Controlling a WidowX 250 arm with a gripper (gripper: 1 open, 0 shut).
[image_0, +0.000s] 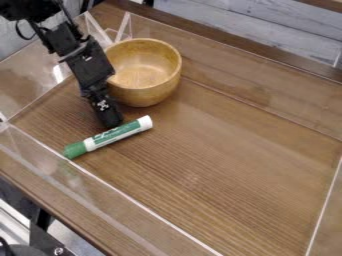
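Note:
My black gripper (104, 106) reaches down from the upper left to the table at the left, against the near left side of a tan bowl (144, 68). It is shut, with nothing visible between its fingers. Just below its tip, a green and white cylindrical marker-like stick (107, 137) lies diagonally on the wooden table (227, 160).
The table's raised rim runs along the back and the left side. White strips stand behind the bowl at the upper left. The middle and right of the table are clear.

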